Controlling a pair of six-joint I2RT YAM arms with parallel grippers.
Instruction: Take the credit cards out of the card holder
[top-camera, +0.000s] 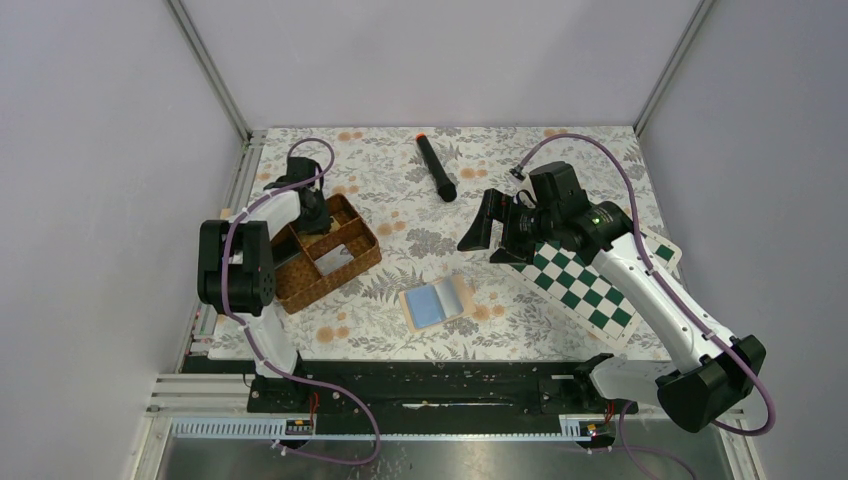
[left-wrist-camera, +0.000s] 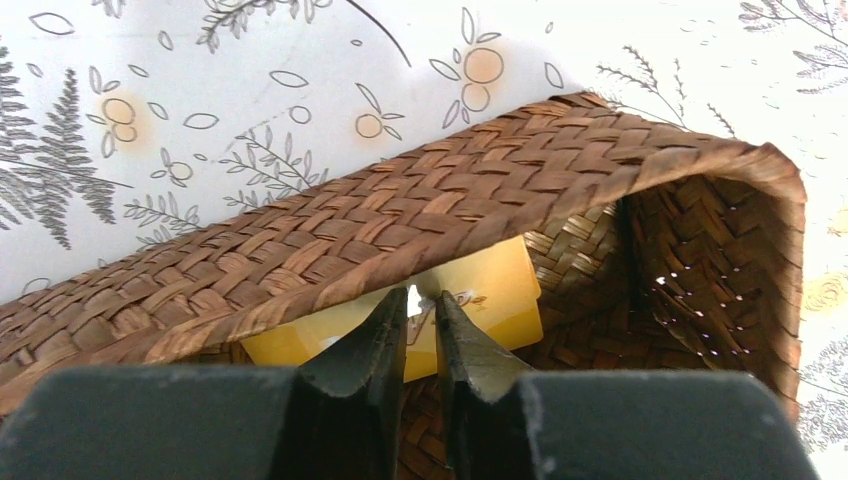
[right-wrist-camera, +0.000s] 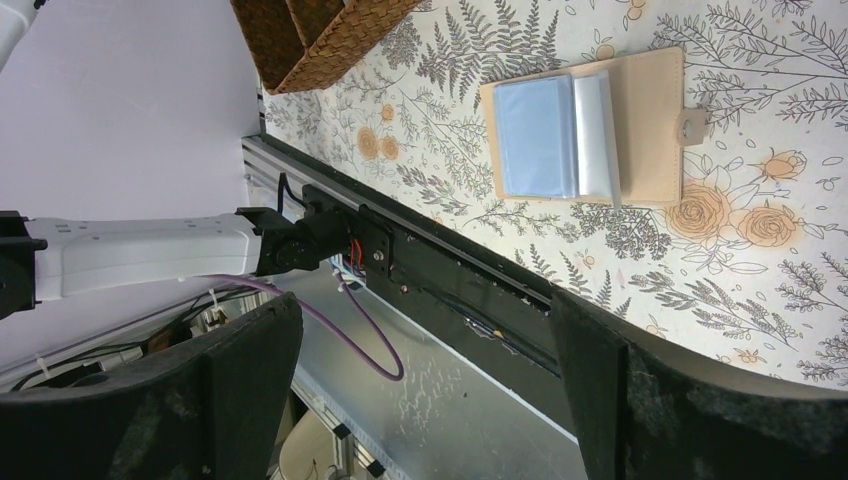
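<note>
A yellow card (left-wrist-camera: 490, 290) lies tilted in the far compartment of the woven basket (top-camera: 330, 288). Over it, my left gripper reaches down, its fingertips slightly apart with a narrow gap between them. The card shows behind that gap; whether the tips touch it is unclear. In another compartment rests a whitish card (top-camera: 333, 260). The beige card holder (right-wrist-camera: 650, 130) lies spread on the table, with blue and clear sleeves (right-wrist-camera: 537, 137); no card can be made out in them. My right gripper (top-camera: 486, 250) hangs open and empty above the table, right of the holder.
A black tube (top-camera: 437, 170) with an orange end lies at the back of the table. The green-and-white checkered board (top-camera: 580, 290) is on the right, partly under the right arm. Basket walls and dividers surround the left gripper closely. Around the holder the tabletop is clear.
</note>
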